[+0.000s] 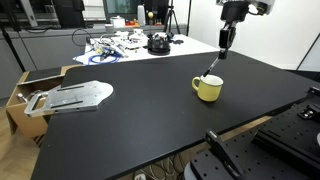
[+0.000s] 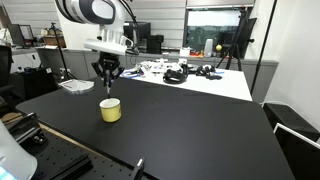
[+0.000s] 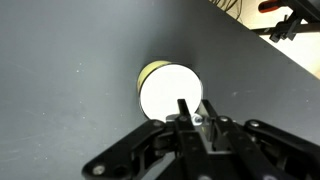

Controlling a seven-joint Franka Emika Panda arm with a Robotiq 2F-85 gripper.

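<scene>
A yellow mug [image 1: 208,90] with a white inside stands upright on the dark table, its handle to the left in exterior view 1. Above it and a little to the right, my gripper [image 1: 225,52] is shut on a thin light-coloured stick-like utensil [image 1: 213,66]. The utensil slants down from the fingers, and its lower end is at the mug's rim; whether it is still inside cannot be told. Looking down in the wrist view, the white mug opening [image 3: 170,90] lies just ahead of my fingers, with the utensil's pale end [image 3: 197,119] between them.
A grey metal slotted tray [image 1: 78,97] lies at the left of the table. A wooden drawer box [image 1: 28,115] is beyond the left edge. Cables and tools [image 1: 120,42] sit on a surface behind. The middle of the table is clear.
</scene>
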